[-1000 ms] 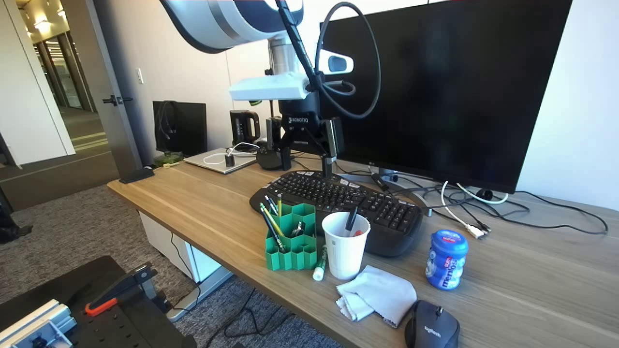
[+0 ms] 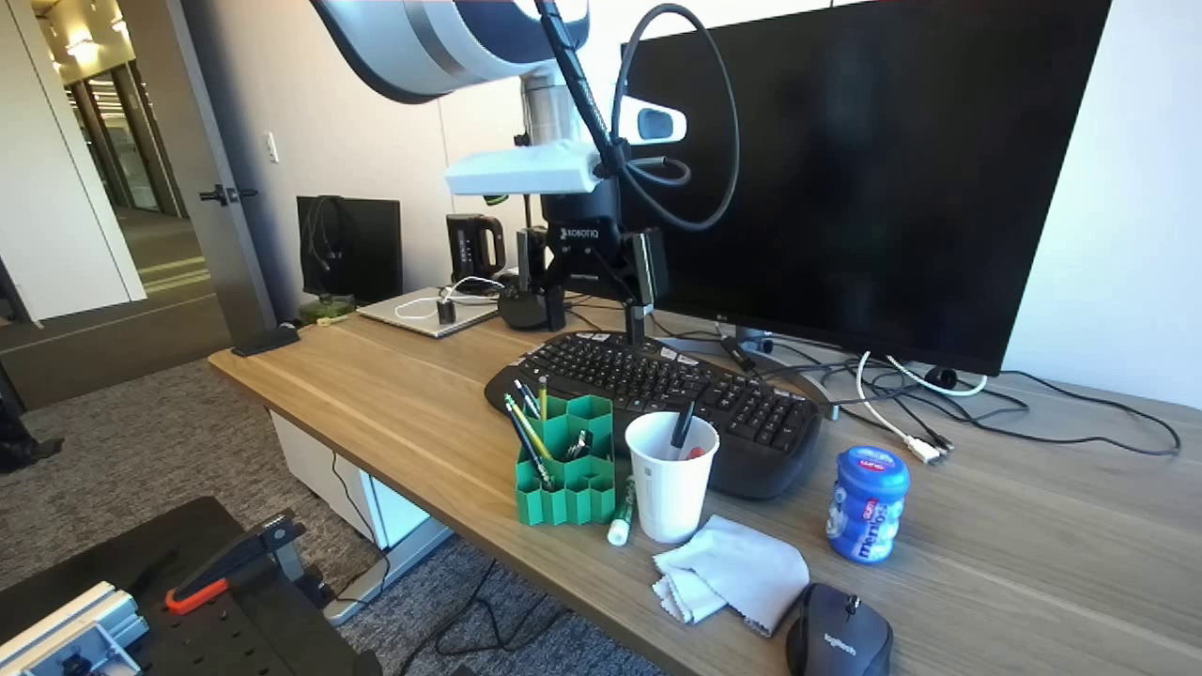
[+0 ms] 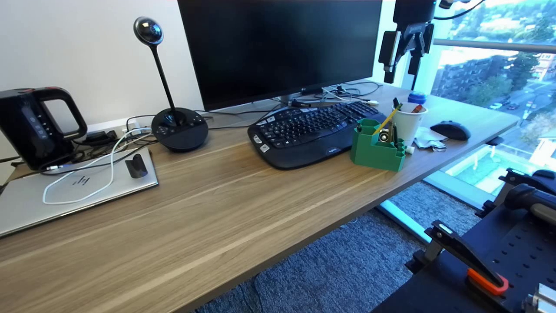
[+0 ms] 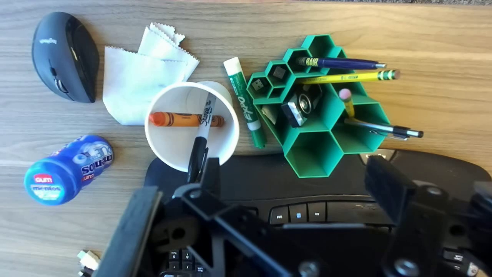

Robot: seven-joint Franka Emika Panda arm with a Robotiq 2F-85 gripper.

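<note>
My gripper hangs above the keyboard, pointing down and open, with nothing held between its fingers. A white cup stands upright on the desk; inside it the wrist view shows a black-and-grey Sharpie leaning on the rim and an orange crayon. Beside the cup lies a green Expo marker. The green hexagonal organizer holds a blue pen, a yellow pencil, a silver pen and some small items.
A folded cloth, a mouse and a blue gum bottle sit near the cup. The monitor rises behind the keyboard, with loose cables at its foot. The desk's left part has clear space.
</note>
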